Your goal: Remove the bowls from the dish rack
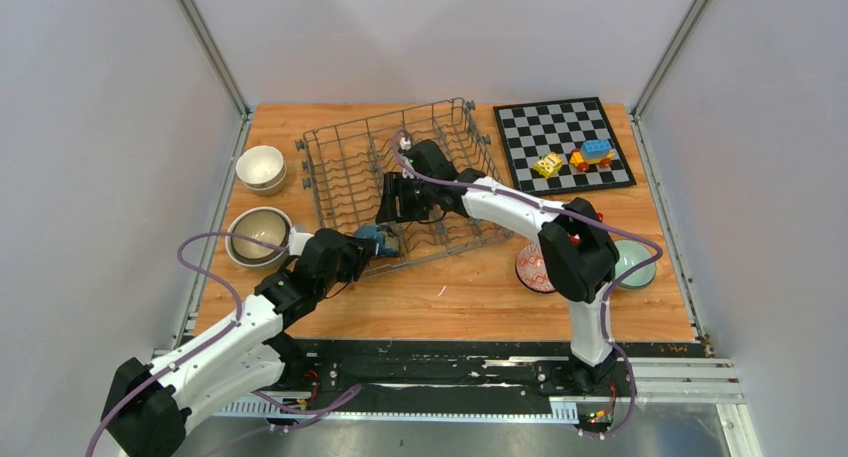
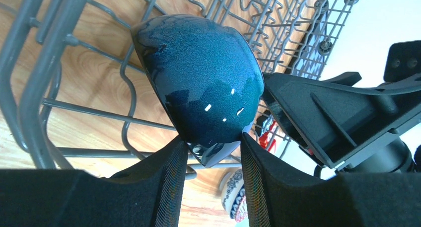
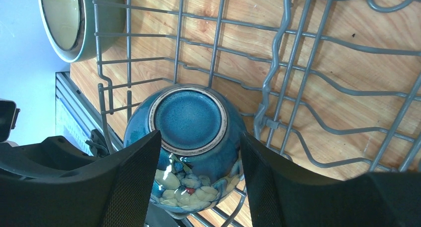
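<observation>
A glossy blue bowl [image 1: 372, 234] with a patterned band rests tilted in the front left corner of the grey wire dish rack [image 1: 345, 155]. In the left wrist view, my left gripper is part open at the lower edge of the bowl [image 2: 203, 78], a fingertip on either side of it. The right wrist view shows the base of the bowl [image 3: 187, 118] facing that camera. My right gripper is part open above the bowl, its fingers apart; whether they touch it I cannot tell.
Bowls stand left of the rack: white ones [image 1: 261, 166] at the back and a stack [image 1: 259, 237] nearer. On the right are a red-patterned bowl [image 1: 533, 269] and a pale green bowl [image 1: 636, 265]. A chessboard [image 1: 540, 127] with toys lies at the back right.
</observation>
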